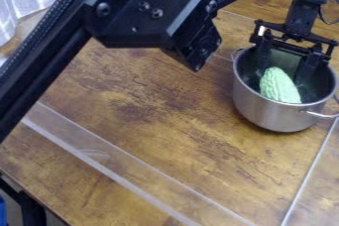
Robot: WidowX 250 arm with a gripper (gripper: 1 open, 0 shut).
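Note:
A steel pot point(272, 116) with side handles stands at the right of the camera view. Inside it lies a pale green, ridged vegetable-like object point(279, 85). My black gripper point(287, 57) is lowered into the back of the pot's mouth, over and behind the green object. Its fingertips are dark against the pot's interior, so I cannot tell whether they are open, shut or touching the object.
My black arm spans the top and left of the view. The wooden table point(133, 151) is clear in the middle and lower left, with strips of clear tape across it. A white translucent item sits at the top left.

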